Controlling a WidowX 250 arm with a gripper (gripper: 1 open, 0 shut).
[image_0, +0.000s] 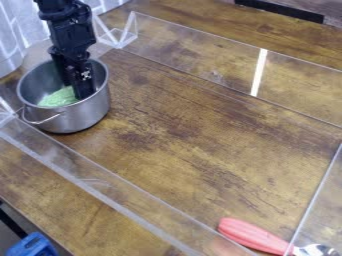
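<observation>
A steel pot (60, 116) stands at the left of the wooden table. Inside it is a pale green object (58, 97). My black gripper (83, 85) reaches down into the pot from the top left, over its right part beside the green object. Whether its fingers are open or shut, or hold anything, is too unclear to see.
Clear plastic walls (147, 200) edge the work area. A pink-handled utensil (254, 235) lies at the bottom right, and a blue object (34, 248) is at the bottom left corner. The middle and right of the wooden table (214, 130) are otherwise bare.
</observation>
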